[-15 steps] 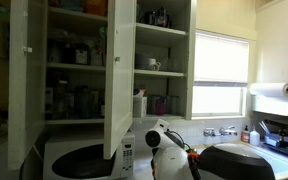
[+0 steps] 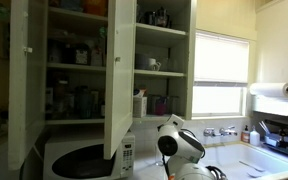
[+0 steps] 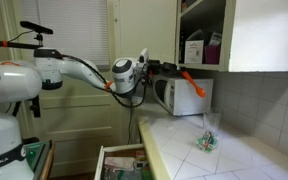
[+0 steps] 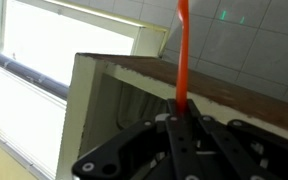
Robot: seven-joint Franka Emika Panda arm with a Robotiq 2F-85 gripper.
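Note:
A long orange utensil [image 4: 183, 50] is gripped by my gripper, which is shut on it. In the wrist view the orange length runs from the fingers up to the top edge; its exact kind cannot be told. Exterior view 2 shows the gripper [image 3: 168, 69] raised above the counter, with the orange utensil [image 3: 193, 84] slanting down to the right, clear of the countertop. In exterior view 1 only the white arm [image 2: 181, 143] shows near the bottom; the gripper cannot be made out there.
A clear container with something green [image 3: 207, 139] stands on the tiled counter [image 3: 174, 140]. The white microwave [image 3: 184, 97] sits behind, beneath open cabinet shelves [image 3: 196, 30]. Below the counter edge is an open drawer [image 3: 106, 160] with items inside. A sink [image 2: 239, 160] lies at right.
The arm has shifted in exterior view 1: its white upper part sits farther right, and the large grey arm section that covered the sink has left the view.

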